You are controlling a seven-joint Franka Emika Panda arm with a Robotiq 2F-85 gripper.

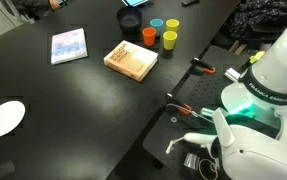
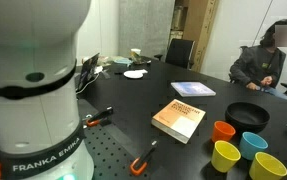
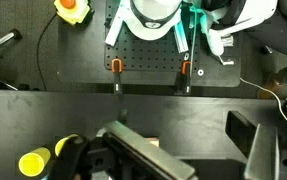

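Note:
My gripper stands open in the wrist view, its dark fingers wide apart, with no object seen held between them. Neither exterior view shows the fingertips. A thick book with a pale orange cover [image 1: 131,60] lies flat on the black table; the gripper mostly hides it in the wrist view. Beside it are small cups: an orange cup [image 2: 223,132], a blue cup [image 2: 252,145] and yellow cups, one of them nearest the book [image 2: 225,155]. A black bowl [image 2: 247,117] sits behind them. Farther off rests a flat, whitish book [image 1: 69,46].
A white round object [image 1: 3,119] lies at the table's far side. Orange-handled clamps [image 1: 179,105] stick up at the table edge by the arm's base [image 3: 148,15]. Much of the table's middle is bare. A person [image 2: 258,65] sits beyond the table.

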